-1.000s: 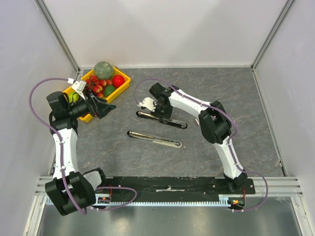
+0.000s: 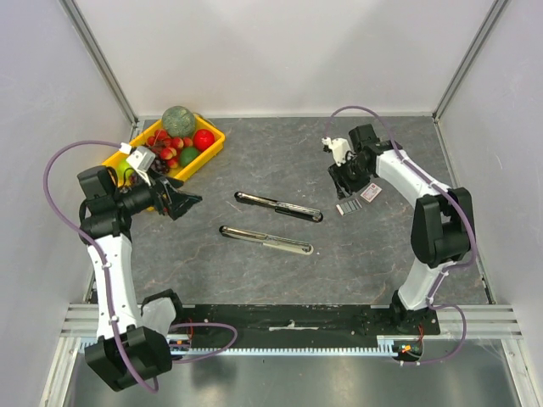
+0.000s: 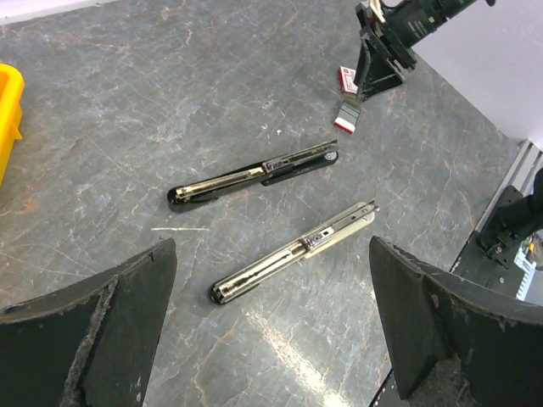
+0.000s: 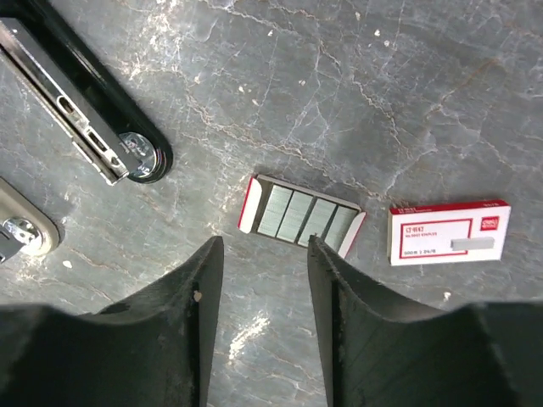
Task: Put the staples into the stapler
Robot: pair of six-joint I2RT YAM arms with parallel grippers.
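Note:
Two staplers lie opened out flat mid-table: a black one (image 2: pixel 280 206) and, nearer the front, one with a pale end (image 2: pixel 267 240). In the right wrist view an open staple tray (image 4: pixel 301 214) holds several grey strips of staples. Beside it lies a closed red-and-white staple box (image 4: pixel 449 232). My right gripper is above and just short of the tray, its fingers apart with nothing between them. At the left, over the table, my left gripper stands open and empty, facing the staplers.
A yellow crate (image 2: pixel 217 146) of fruit and vegetables, with a melon (image 2: pixel 178 121) on top, fills the back left. Walls close off both sides and the back. The back middle and front right of the table are clear.
My right arm has swung from over the black stapler to the right, above the staples, uncovering that stapler. The left gripper has shifted only slightly; both staplers lie where they were.

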